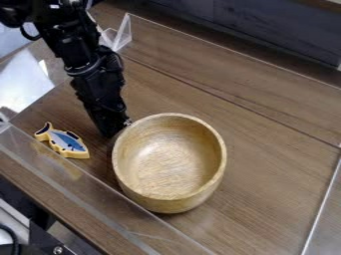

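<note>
My black gripper is low over the table at the upper left rim of a light wooden bowl; its fingertips are close against the bowl's outside, and nothing shows between them, though they are small and dark. The bowl is empty. A yellow toy with a blue fish shape lies left of the bowl, below and left of my gripper.
Clear plastic walls edge the wooden table at left and front. A dark panel stands at the back. The table right of and behind the bowl is clear.
</note>
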